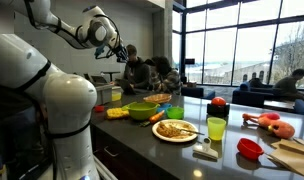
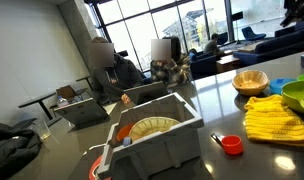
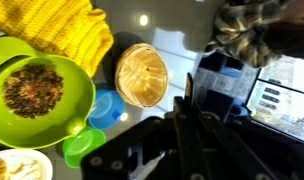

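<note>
My gripper (image 1: 118, 54) is high above the far left end of the counter in exterior view 1. In the wrist view, its dark fingers close around a thin dark piece (image 3: 189, 90) with a pointed end; what it is cannot be made out. Below and to the left in that view are a wicker bowl (image 3: 141, 75), a blue bowl (image 3: 106, 106), a green cup (image 3: 82, 146) and a green bowl (image 3: 14, 122) of dark bits. A crumpled yellow cloth (image 3: 67, 28) lies beside them. The gripper touches none of these.
Farther along the counter sit a plate of food (image 1: 174, 131), a yellow-green cup (image 1: 216, 129), a red bowl (image 1: 250, 149) and an orange toy (image 1: 279, 127). A grey crate (image 2: 182, 142) with a basket inside stands in exterior view 2. Two people are behind the counter.
</note>
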